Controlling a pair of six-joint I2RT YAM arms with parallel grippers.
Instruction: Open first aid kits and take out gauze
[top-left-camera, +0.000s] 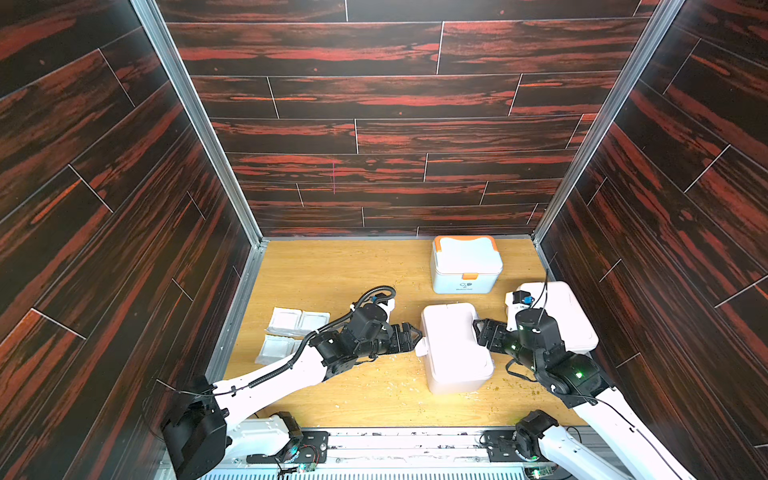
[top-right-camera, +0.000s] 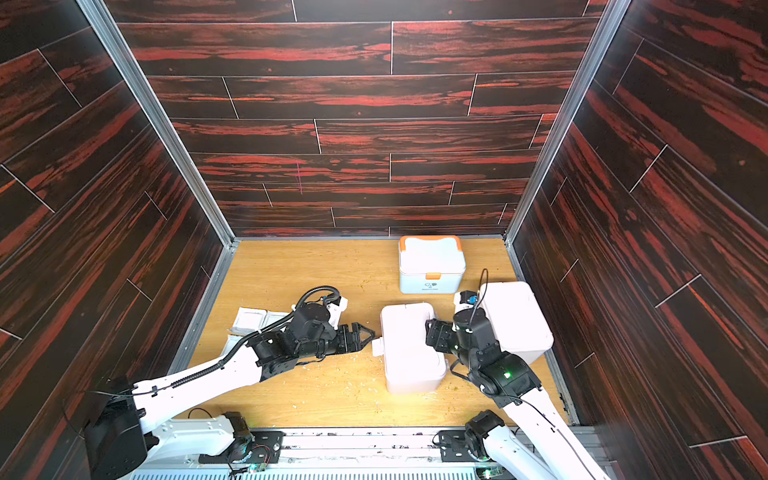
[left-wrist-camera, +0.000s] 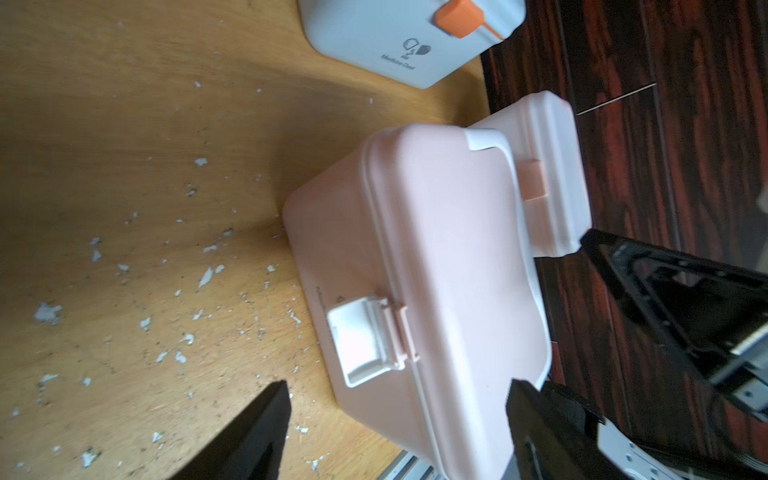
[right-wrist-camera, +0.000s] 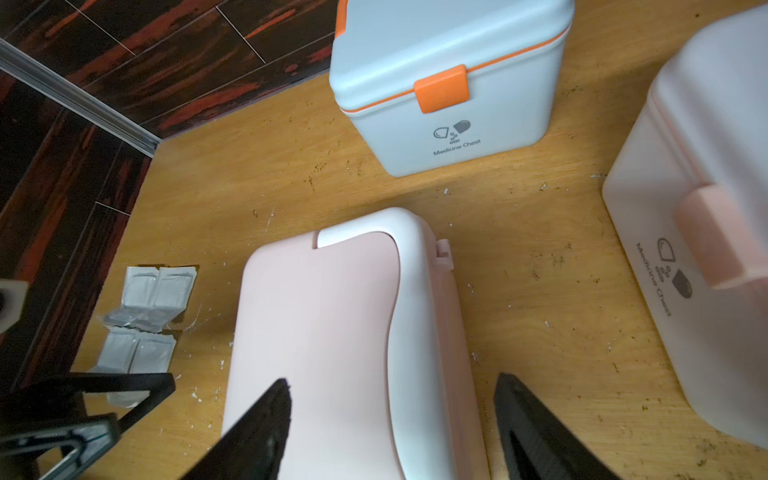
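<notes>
A pale pink first aid kit (top-left-camera: 452, 340) stands in the front middle of the table, its lid down. On its left side the latch (left-wrist-camera: 357, 339) is flipped outward, away from the body. My left gripper (top-left-camera: 414, 337) is just left of that latch, its fingers (left-wrist-camera: 260, 436) apart and holding nothing. Beside the kit's right side, my right gripper (top-left-camera: 481, 330) is open; in the right wrist view its fingers (right-wrist-camera: 254, 436) frame the lid without gripping anything. Gauze packets (right-wrist-camera: 152, 297) lie at the table's left, partly behind the left arm in the top views.
A light blue kit (top-left-camera: 466, 265) with an orange latch is shut at the back. Another pink-white kit (top-right-camera: 517, 320) stands at the right, close to the right arm. Bare table (top-left-camera: 344, 268) stretches across the back left.
</notes>
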